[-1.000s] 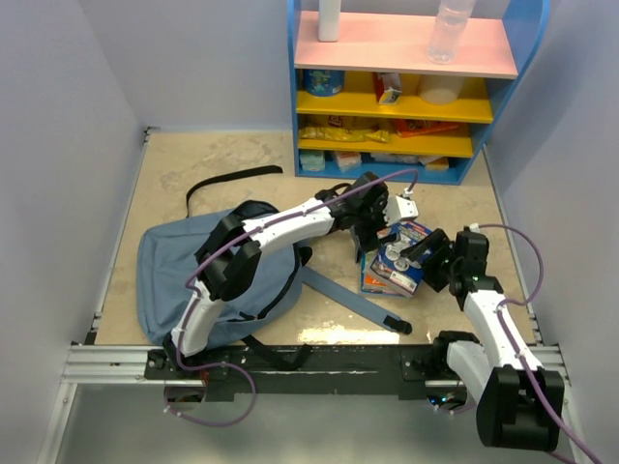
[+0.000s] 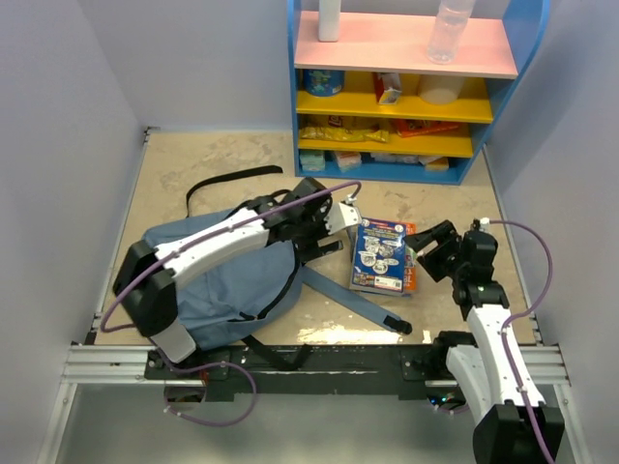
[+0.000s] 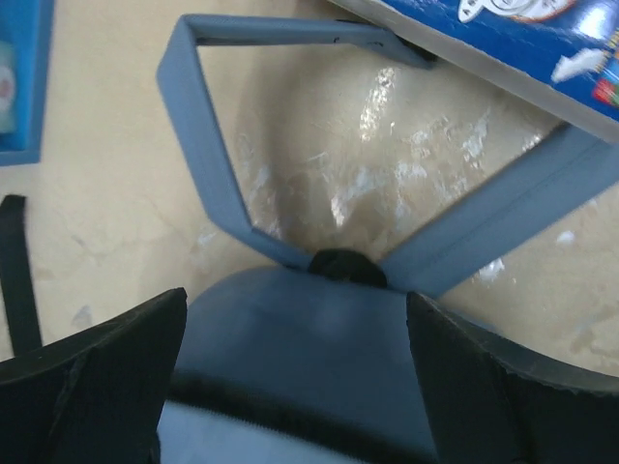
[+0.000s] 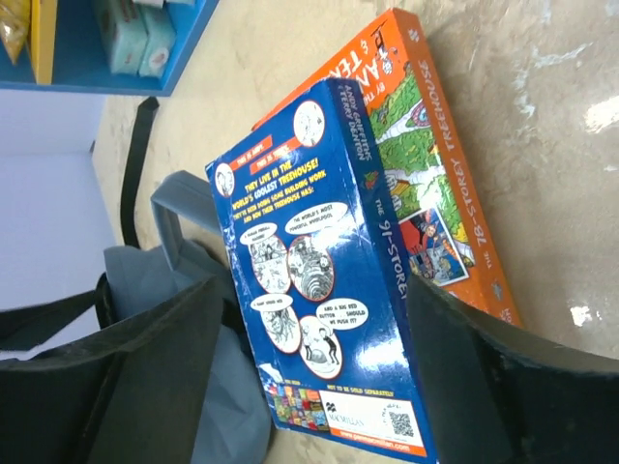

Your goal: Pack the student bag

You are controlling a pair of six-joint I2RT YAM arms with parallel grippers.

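A blue-grey bag [image 2: 232, 290] lies flat at the left, its strap [image 2: 348, 302] stretched toward the front. To its right is a blue book [image 2: 379, 253], resting partly over an orange book [image 4: 455, 193]. My left gripper [image 2: 327, 249] stands open above the bag's right edge; in its wrist view, bag cloth [image 3: 300, 333], floor and part of the blue book show beyond the spread fingers. Just right of the books, my right gripper [image 2: 426, 253] is open and empty. The right wrist view has the blue book [image 4: 314, 271] lying flat in front of its fingers.
A blue shelf unit with yellow boards [image 2: 387, 108] stands at the back, holding several packets, a blue tin [image 2: 323, 82] and a clear bottle [image 2: 449, 29] on its pink top. A black strap [image 2: 237, 176] lies behind the bag. The end of the bag's strap lies on the floor in front of the books.
The blue book, tilted between both grippers a second ago, now lies flat on the orange one. My left arm has swung left toward the bag; the right gripper has come off the books and opened.
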